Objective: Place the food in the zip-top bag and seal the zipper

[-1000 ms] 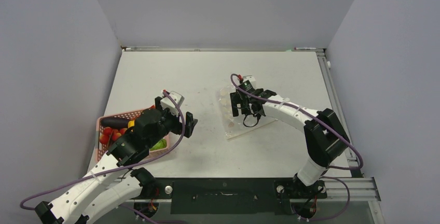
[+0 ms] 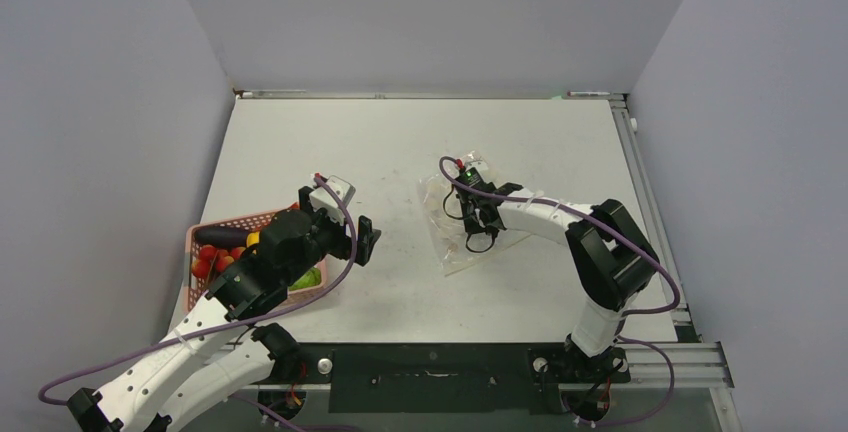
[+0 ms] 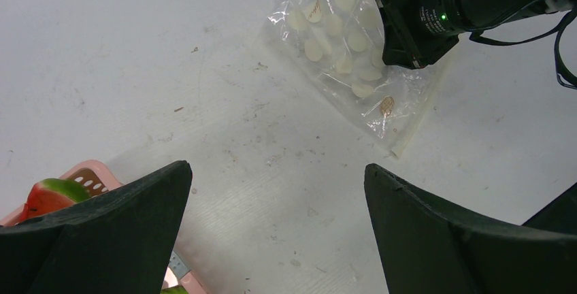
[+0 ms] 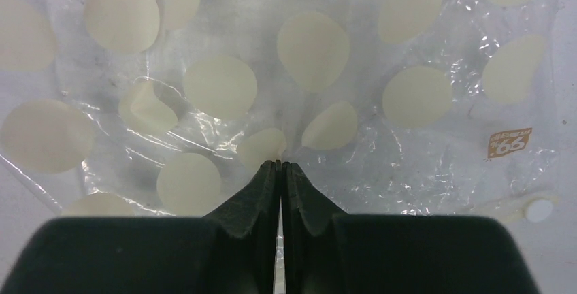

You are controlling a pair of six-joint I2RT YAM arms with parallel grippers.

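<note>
A clear zip top bag (image 2: 447,255) with pale round dots lies on the table right of centre. My right gripper is over it, shut on a pinch of the bag's film, with creases running out from the fingertips. In the top view the right arm hides much of the bag. My left gripper stands open and empty, above the table beside the food basket (image 2: 235,222). In that basket are an eggplant (image 2: 222,237), tomatoes (image 2: 200,269), something yellow (image 2: 252,239) and something green (image 2: 310,279). The left arm covers part of them.
A red and green piece of food (image 3: 58,195) shows at the basket's edge in the left wrist view. Between basket and bag the white table (image 2: 390,292) is bare, as are its back and front right. Walls stand at both sides.
The right gripper's fingers, spread apart a second ago, have shut on the film. The bag's near corner has shifted slightly toward the front edge. My left arm is still.
</note>
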